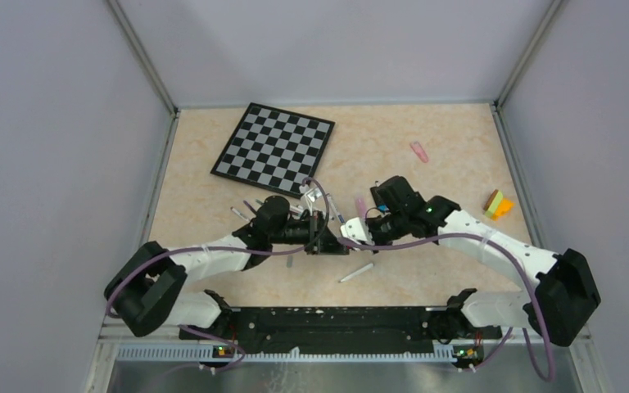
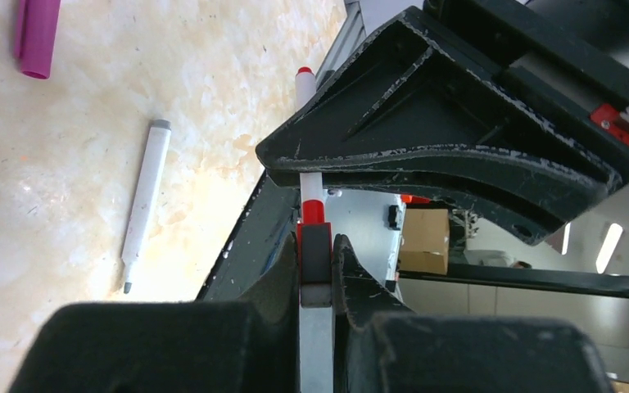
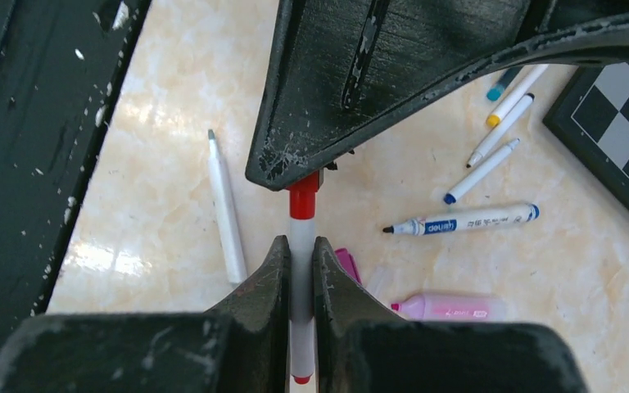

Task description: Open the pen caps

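My two grippers meet over the table's front middle. In the left wrist view my left gripper is shut on a pen's red cap with a black end. Beyond it, the pen's white barrel (image 2: 311, 187) and red tip run behind my right gripper's black housing. In the right wrist view my right gripper is shut on the white barrel of that red pen (image 3: 301, 241), whose red upper part disappears behind my left gripper's housing. A loose white pen (image 1: 356, 272) lies on the table below them.
A chessboard (image 1: 272, 149) lies at the back left. Several pens, including a blue marker (image 3: 467, 219) and a pink highlighter (image 3: 450, 306), lie around the grippers. A yellow-orange object (image 1: 498, 205) sits at the far right. The back right is mostly clear.
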